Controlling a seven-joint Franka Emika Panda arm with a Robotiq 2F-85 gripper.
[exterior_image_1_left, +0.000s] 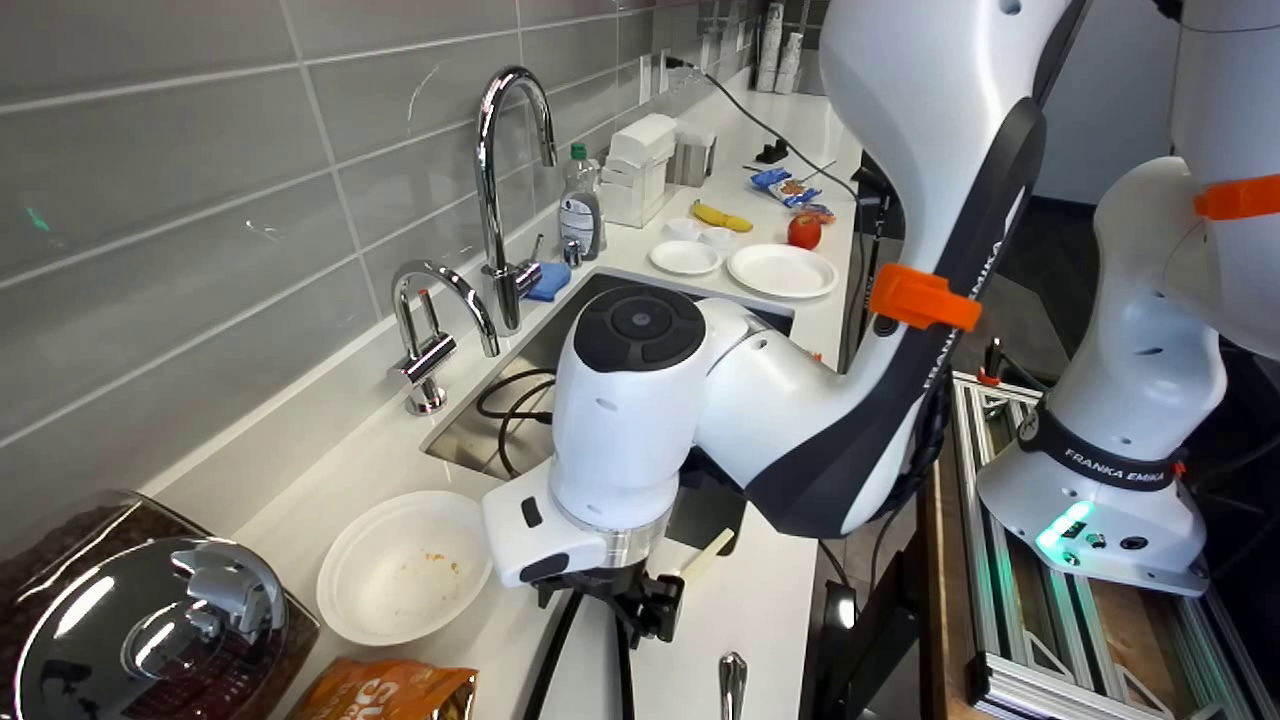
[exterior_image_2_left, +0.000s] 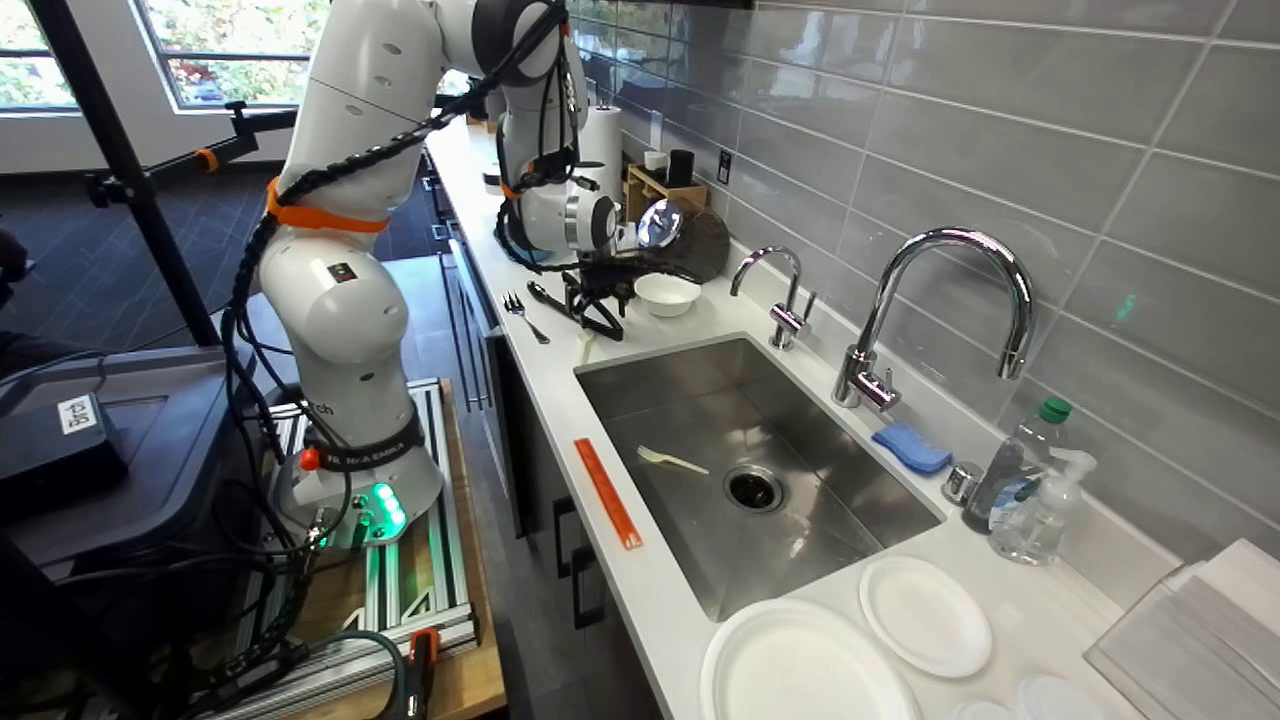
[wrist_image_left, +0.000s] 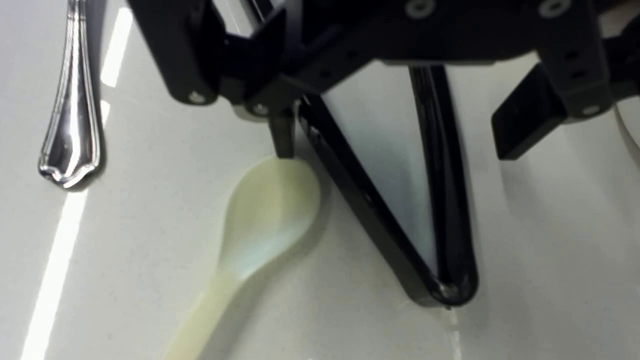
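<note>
My gripper is open, low over the counter, its two black fingers wide apart. A pale plastic spoon (wrist_image_left: 273, 207) lies beside the left finger in the wrist view, its bowl reaching that fingertip; whether they touch I cannot tell. Black V-shaped tongs (wrist_image_left: 372, 207) lie across the space between the fingers, partly hidden by the gripper. In exterior view 1, the spoon's handle (exterior_image_1_left: 708, 554) sticks out at an angle to the right of the gripper.
A white bowl (exterior_image_1_left: 402, 576) with crumbs stands left of the gripper, near an orange bag (exterior_image_1_left: 390, 692). Metal cutlery (wrist_image_left: 72, 120) lies nearby. The sink (exterior_image_2_left: 672, 480) holds another pale utensil (exterior_image_2_left: 672, 461); a red strip (exterior_image_2_left: 608, 492) lies along its edge. Plates (exterior_image_1_left: 782, 271) stand beyond it.
</note>
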